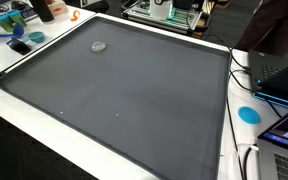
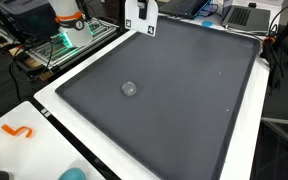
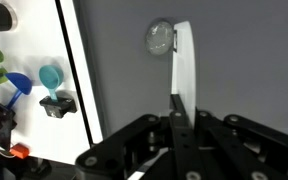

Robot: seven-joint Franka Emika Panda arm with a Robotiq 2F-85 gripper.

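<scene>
My gripper is shut on a white flat piece (image 3: 184, 62), which shows almost edge-on in the wrist view and points away from the fingers. In exterior view 2 that white piece (image 2: 141, 17) appears at the top edge as a pale panel with small dark marks, above the far side of the board. A small clear round dish-like thing (image 2: 129, 88) lies on the dark grey board (image 2: 174, 110). From the wrist, this round thing (image 3: 160, 37) appears just left of the white piece's far end.
Small items, among them a teal cup (image 3: 51, 75) and a blue spoon-like thing (image 3: 20, 82), lie on the white table beside the board. An orange piece (image 2: 17, 131) and laptops (image 1: 280, 155) are near other edges. Most of the board is bare.
</scene>
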